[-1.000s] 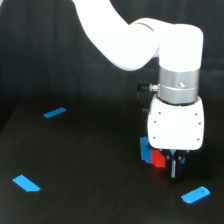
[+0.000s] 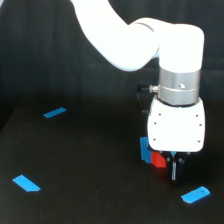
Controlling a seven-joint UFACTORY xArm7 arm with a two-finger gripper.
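My gripper (image 2: 176, 167) points down at the right of the dark table, its fingers small and dark against the black surface. Whether they are open or shut does not show clearly. Beside the fingers, to their left, is a red block (image 2: 158, 160), partly covered by the gripper. A blue block (image 2: 146, 150) shows just left of and behind the red one, also partly hidden by the white hand. From this view I cannot tell if the fingers touch either block.
Blue tape strips lie flat on the table: one at far left (image 2: 55, 112), one at near left (image 2: 26, 183), one at near right (image 2: 196, 195). The table's middle and left are clear. A dark curtain (image 2: 60, 50) hangs behind.
The hand sits very slightly lower in the picture than a second ago. The blocks show almost no change, and the tape strips are where they were.
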